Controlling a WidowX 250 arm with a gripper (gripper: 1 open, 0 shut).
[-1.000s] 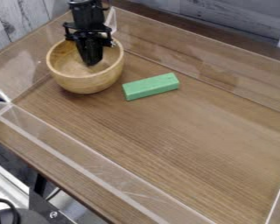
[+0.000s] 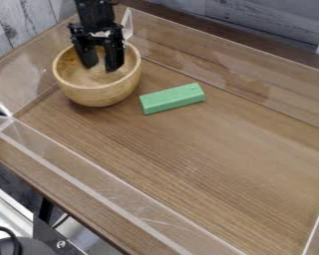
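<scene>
A wooden bowl [image 2: 99, 88] sits at the upper left of the wooden table. My black gripper [image 2: 97, 56] reaches into it from above, its two dark fingers apart, open. What lies between or under the fingertips inside the bowl is too small and dark to tell. A green block [image 2: 171, 98] lies to the right of the bowl, apart from it.
The table [image 2: 215, 179] is clear across the front and right. A wall stands close behind at the upper left. A small dark object at the lower left edge is cut off by the frame.
The gripper's fingers now show farther apart over the bowl, where before they looked closer together. The bowl and green block look about in the same places.
</scene>
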